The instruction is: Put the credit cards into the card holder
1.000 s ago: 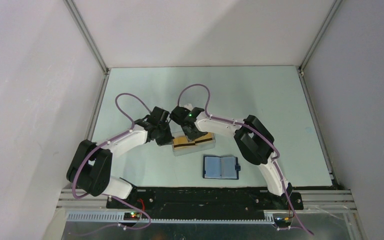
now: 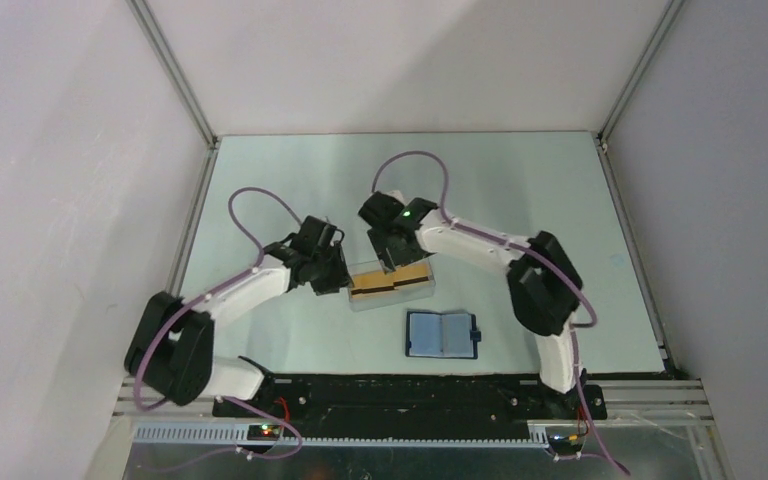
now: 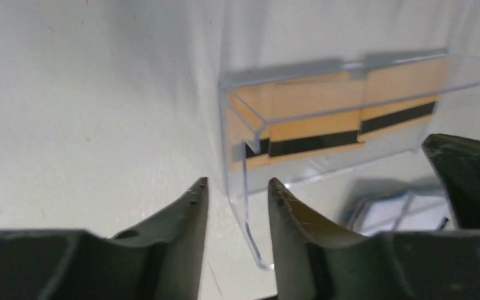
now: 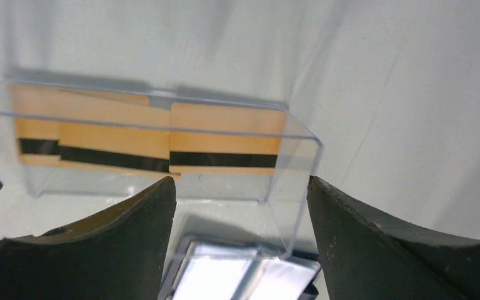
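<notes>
In the top view a clear acrylic box (image 2: 390, 298) holds several tan cards with black stripes (image 2: 372, 281). My left gripper (image 2: 345, 280) is at its left end; in the left wrist view its fingers stand apart below the box's left corner, part open. My right gripper (image 2: 395, 262) hangs over the box's right part; in the right wrist view it is open around the right end wall, with the cards (image 4: 225, 137) seen through the plastic. An open card holder (image 2: 425, 335) with pale blue sleeves lies in front of the box.
The back and right of the table (image 2: 540, 180) are clear. Both arms occupy the middle and front sides.
My right arm has moved right and up in the top view. My left arm has shifted slightly toward the front and left. The box has barely moved.
</notes>
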